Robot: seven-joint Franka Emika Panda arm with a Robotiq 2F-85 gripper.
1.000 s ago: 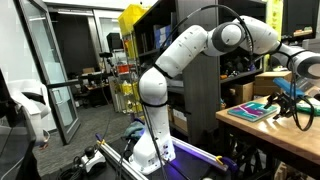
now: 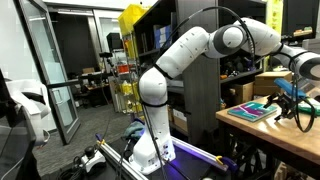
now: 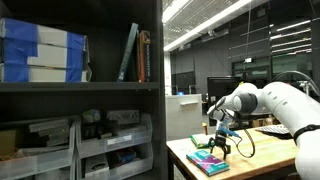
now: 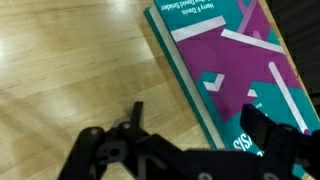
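In the wrist view, a book (image 4: 240,65) with a teal, purple and white cover lies flat on the wooden table, filling the upper right. Its pale page edge faces the gap of my gripper, which stands open. The left finger (image 4: 133,118) shows over bare wood, while the right one appears over the book's cover. Nothing is held. From the side, a purple-and-teal book (image 2: 248,111) lies near the table's left edge, with the gripper to its right. The second exterior view shows the gripper low over the table, too small for finer detail.
A green item (image 3: 203,153) lies behind the book on the table (image 3: 240,172). Bookshelves (image 2: 205,60) stand behind the arm. Bare wood extends to the left of the book in the wrist view.
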